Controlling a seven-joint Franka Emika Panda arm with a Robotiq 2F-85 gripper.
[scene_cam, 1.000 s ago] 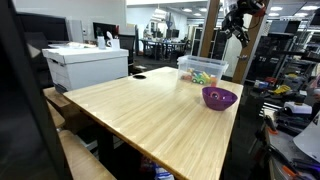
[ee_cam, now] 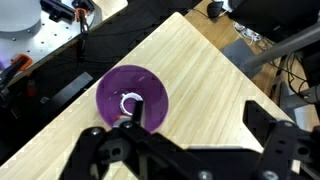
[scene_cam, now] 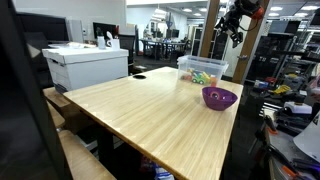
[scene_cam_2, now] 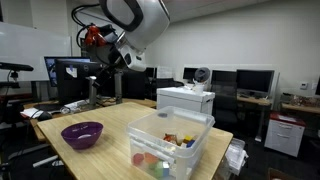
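Observation:
A purple bowl rests on the light wooden table, near its edge on the robot's side. In the wrist view the bowl shows a white ring-shaped item inside, with a small orange patch beside it, partly covered by a finger. My gripper stands open, its two dark fingers wide apart and nothing visible between them. It hangs well above the table. A clear plastic bin holds several small colourful items.
Most of the wooden table is bare. A white cabinet stands beyond it. Monitors and desks fill the background. A small dark round hole is set into the table's far end.
The arm at the upper right has shifted slightly while staying high. Bowl and bin have not moved.

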